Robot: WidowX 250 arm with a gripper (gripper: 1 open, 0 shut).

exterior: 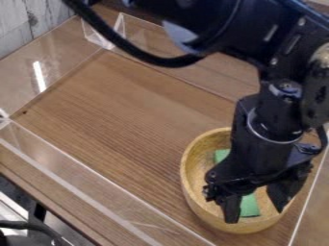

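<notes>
The black gripper [257, 194] reaches down into a round tan bowl [202, 171] at the lower right. A green object [248, 205] lies in the bowl, partly hidden behind the gripper's fingers. Whether anything is between the fingers is hard to tell.
The wooden table [115, 115] is bare to the left and behind the bowl. Clear barriers run along its left and front edges. A black cable arches over the back of the scene.
</notes>
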